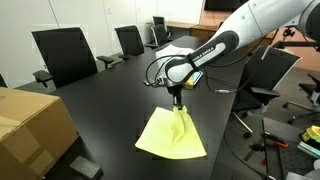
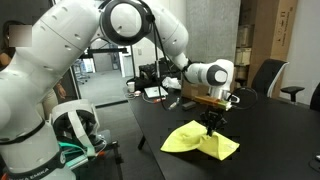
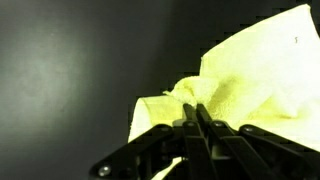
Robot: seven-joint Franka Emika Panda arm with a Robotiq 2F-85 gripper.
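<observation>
A yellow cloth (image 1: 168,137) lies spread on the dark table, with one part bunched and raised up to my gripper (image 1: 178,104). In the wrist view the fingers are shut on a fold of the cloth (image 3: 245,85), which wrinkles around the tips. From the other side, exterior view 2 has my gripper (image 2: 211,130) pinching the cloth (image 2: 185,138) above its far part, while the rest rests on the tabletop.
A cardboard box (image 1: 35,125) stands at the table's left end, and a small dark object (image 1: 86,168) lies near it. Several office chairs surround the table. Left of the cloth the tabletop (image 1: 100,115) holds a cardboard box and a small dark object.
</observation>
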